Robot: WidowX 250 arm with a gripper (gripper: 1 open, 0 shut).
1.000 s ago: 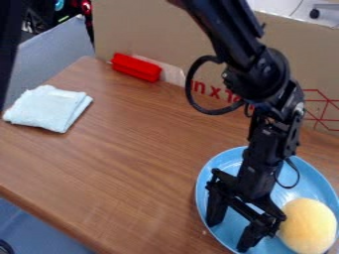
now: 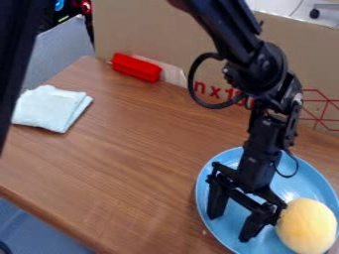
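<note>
My gripper (image 2: 239, 210) is low over a light blue plate (image 2: 307, 180) at the lower right, its black fingers pointing down into the plate. A round pale yellow object (image 2: 307, 228) lies in the plate just to the right of the fingers. I cannot tell whether anything is between the fingers or exactly how far apart they stand.
A folded white cloth (image 2: 52, 108) lies at the table's left edge. A red block (image 2: 137, 67) is at the back, by a cardboard panel (image 2: 172, 35). The wooden table (image 2: 126, 164) is clear in the middle.
My arm and gripper have shifted very slightly over the plate. The other things look unmoved.
</note>
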